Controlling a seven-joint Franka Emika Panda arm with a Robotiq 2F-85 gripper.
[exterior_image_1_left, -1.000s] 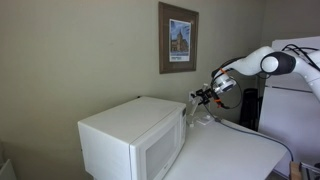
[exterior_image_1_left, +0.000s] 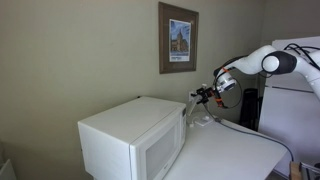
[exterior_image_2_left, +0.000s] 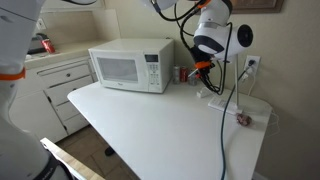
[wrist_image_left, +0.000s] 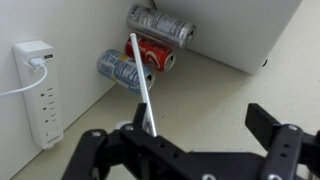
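My gripper stands open in the wrist view, its dark fingers wide apart. Between and beyond them is bare pale counter, and no object is held. A thin white rod (wrist_image_left: 140, 75) rises close to the left finger. Farther off, a blue-and-silver can (wrist_image_left: 124, 71), a red can (wrist_image_left: 152, 53) and a silver can (wrist_image_left: 161, 25) lie in a row in the picture, close together. In the second exterior view the gripper (exterior_image_2_left: 204, 80) hangs over the back of the counter, right of the cans (exterior_image_2_left: 181, 75).
The white microwave (exterior_image_2_left: 131, 66) stands left of the cans. A white power strip (wrist_image_left: 40, 95) with a plug is on the wall. A dark cable (exterior_image_2_left: 226, 115) hangs down the arm across the counter. Most of the white countertop (exterior_image_2_left: 150, 125) in front is clear.
The wrist and gripper have shifted very slightly by the wall. The microwave and the counter look unchanged.
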